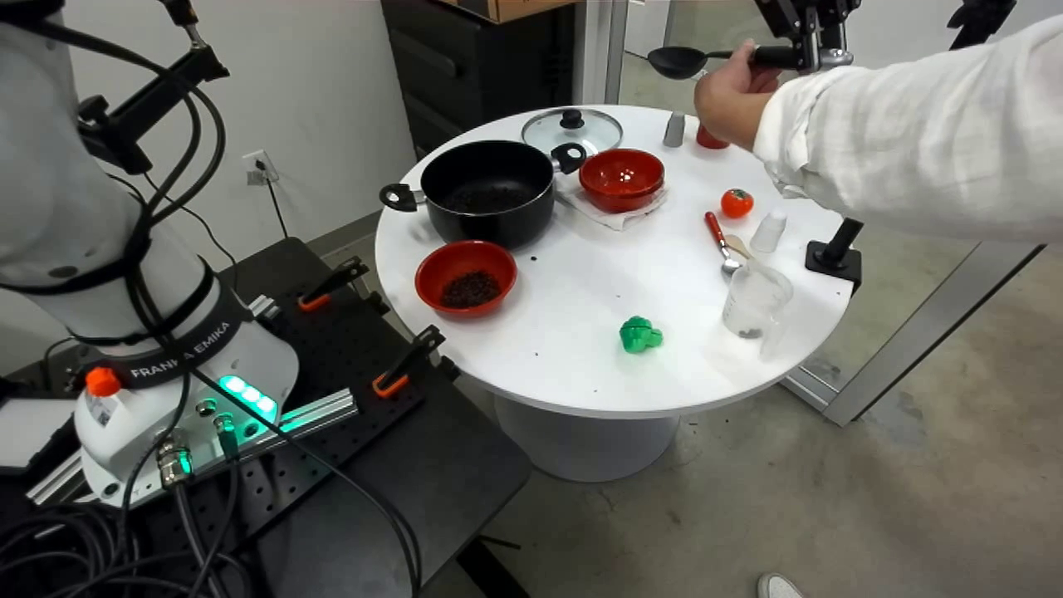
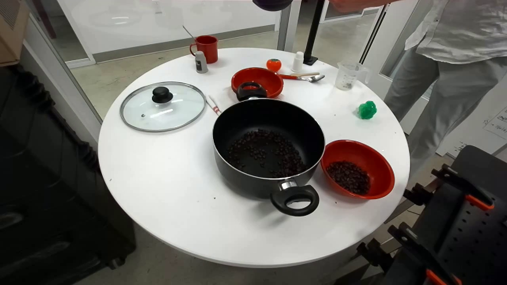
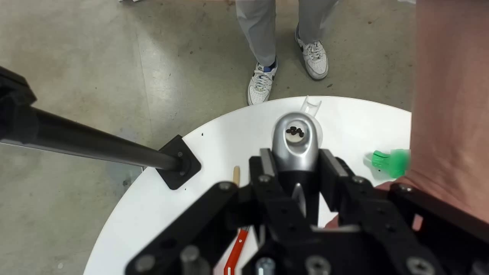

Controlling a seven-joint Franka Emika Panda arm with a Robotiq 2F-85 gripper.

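High over the table's far right side in exterior view 1, my gripper (image 1: 819, 51) is shut on the handle of a black ladle (image 1: 682, 61). The ladle lies roughly level, its bowl pointing left. A person's hand (image 1: 732, 100) touches the ladle's handle just beside my fingers. From the wrist view, the handle's silver end (image 3: 294, 142) sticks out between my gripper's (image 3: 295, 167) two fingers. The ladle's bowl is hidden there. A black pot (image 2: 268, 142) with dark beans inside stands on the table, beside a red bowl (image 2: 380, 166) partly filled with beans.
A glass lid (image 2: 142, 107), red mug (image 2: 207, 49), second red bowl (image 2: 256, 78), tomato (image 2: 273, 65), measuring cup (image 2: 345, 76) and green toy (image 2: 366, 110) also occupy the table (image 2: 157, 190). A black post (image 3: 105, 135) rises at its edge. The person's sleeved arm (image 1: 927, 149) crosses the right side.
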